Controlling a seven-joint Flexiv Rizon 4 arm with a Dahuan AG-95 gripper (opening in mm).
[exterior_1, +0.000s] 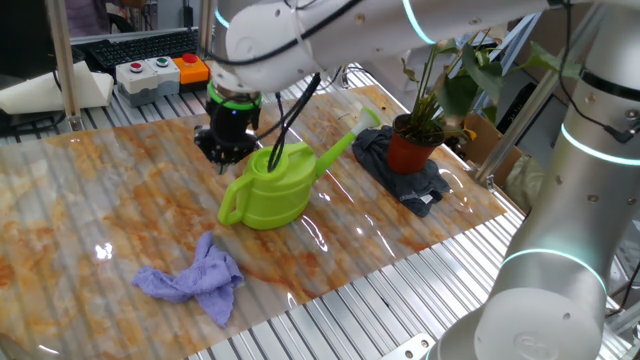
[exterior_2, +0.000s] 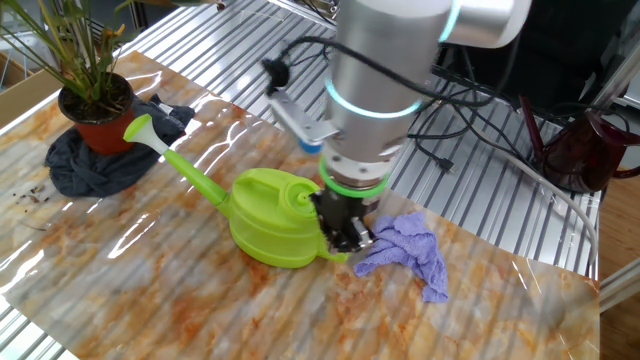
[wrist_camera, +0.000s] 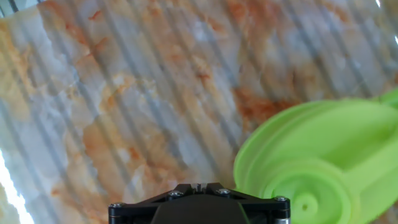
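Observation:
A lime-green watering can stands upright on the marbled sheet, its handle toward the left and its spout toward the plant in exterior view 1. My gripper hangs beside the can's handle end, pointing down and blurred by motion. From the other side, exterior view 2 shows the gripper in front of the can's handle, covering part of it. In the wrist view the black fingers meet at the bottom centre, so the gripper looks shut with nothing visible between them. The can's round cap lies just right of them.
A crumpled purple cloth lies near the front left. The potted plant sits on a dark grey cloth beyond the spout. Button boxes stand at the back, and a dark red kettle stands off the sheet.

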